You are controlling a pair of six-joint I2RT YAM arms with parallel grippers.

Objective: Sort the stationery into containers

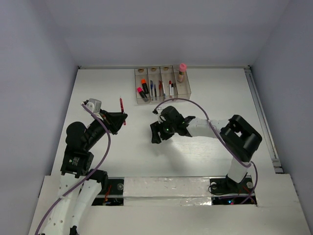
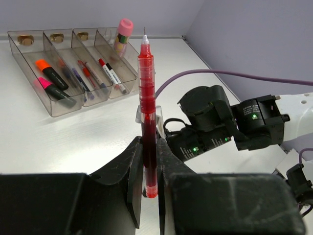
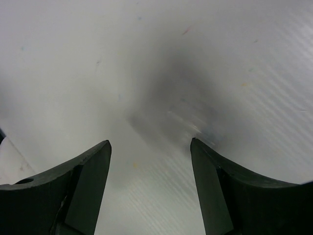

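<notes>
A red pen (image 2: 147, 98) stands nearly upright, tip up, with my left gripper shut on its lower part. In the top view the pen (image 1: 122, 108) is on the left side, apart from the organizer. My right gripper is open over bare white table, nothing between its fingers; in the top view the fingertips show at the end of its arm. The clear organizer (image 1: 142, 102) at the back has side-by-side compartments. Its leftmost one holds an orange-capped marker (image 2: 52, 74) and a pink-capped marker (image 2: 56, 90). Pens lie in the middle ones, including a red-capped marker (image 2: 107, 71).
A pink-capped bottle (image 1: 182, 73) stands in the organizer's rightmost compartment. The white table (image 1: 215, 105) is bare in front of the organizer and to its right. Purple cables (image 1: 195, 104) arch over both arms.
</notes>
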